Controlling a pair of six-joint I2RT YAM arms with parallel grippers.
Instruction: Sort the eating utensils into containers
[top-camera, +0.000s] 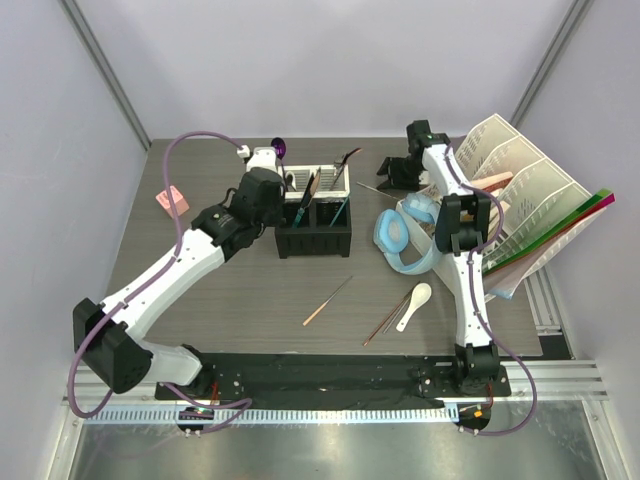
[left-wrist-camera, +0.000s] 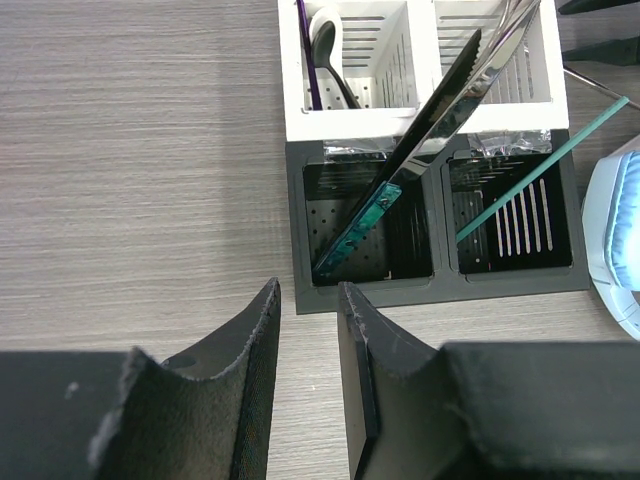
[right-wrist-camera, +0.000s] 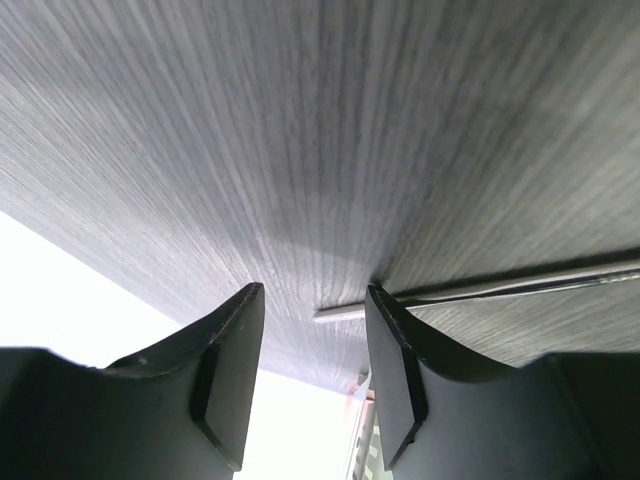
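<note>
A utensil caddy (top-camera: 314, 241) with white and black sections holds spoons, tongs (left-wrist-camera: 366, 222) and a teal stick (left-wrist-camera: 530, 175). My left gripper is open above its near side, nothing between its fingers. At the back right, my right gripper is low over the table, part open, beside a thin metal stick (right-wrist-camera: 540, 283) that runs behind its fingertips; I cannot tell that it grips it. On the front table lie a white spoon (top-camera: 418, 298), chopsticks (top-camera: 385, 324) and another thin stick (top-camera: 328, 300).
A blue-and-white object (top-camera: 388, 230) and a large white rack (top-camera: 545, 200) with boards crowd the right side. A pink item (top-camera: 172, 200) lies at the left. The front middle of the table has free room.
</note>
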